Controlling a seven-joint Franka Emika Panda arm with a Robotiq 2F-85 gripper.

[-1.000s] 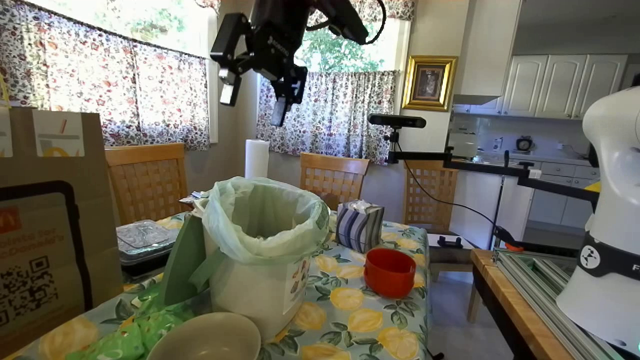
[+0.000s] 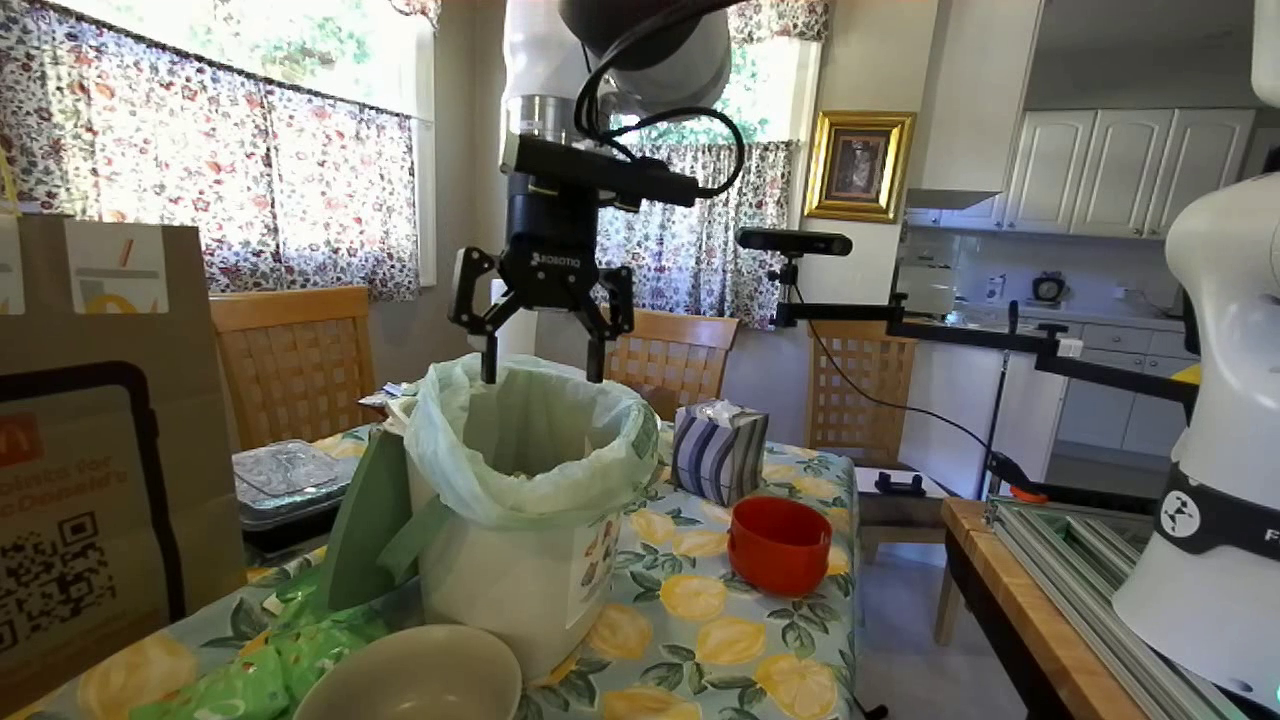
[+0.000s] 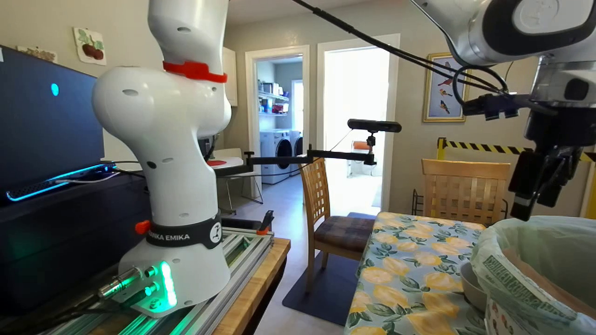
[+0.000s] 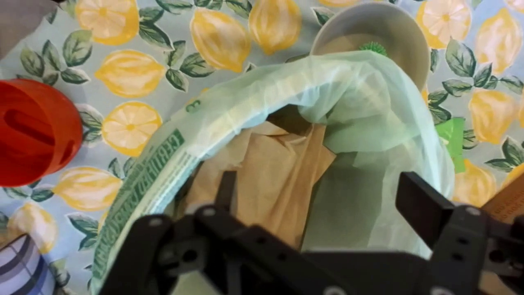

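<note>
My gripper point(image 2: 543, 366) points straight down over the mouth of a white bin point(image 2: 510, 588), its fingers wide apart with nothing between them. A pale green liner bag point(image 2: 528, 486) is folded over the bin's rim. From above, in the wrist view, crumpled brown paper point(image 4: 267, 177) lies inside the bin, below and between my fingers. The fingertips hang at about rim height in exterior view 1; whether they touch the liner I cannot tell. In exterior view 2 the gripper point(image 3: 533, 206) stands at the right, above the bag.
On the lemon-print tablecloth point(image 4: 132, 73) stand a red bowl point(image 2: 779, 546), a beige bowl point(image 2: 414, 678) holding something green and spiky point(image 4: 374, 47), and a striped tissue box point(image 2: 720, 454). A large paper bag point(image 2: 96, 420) and a green plastic packet point(image 2: 258, 666) crowd the bin's left side.
My gripper has come down from high above the bin and turned from a tilt to pointing straight down. It was open before too. The bin and table objects have stayed put.
</note>
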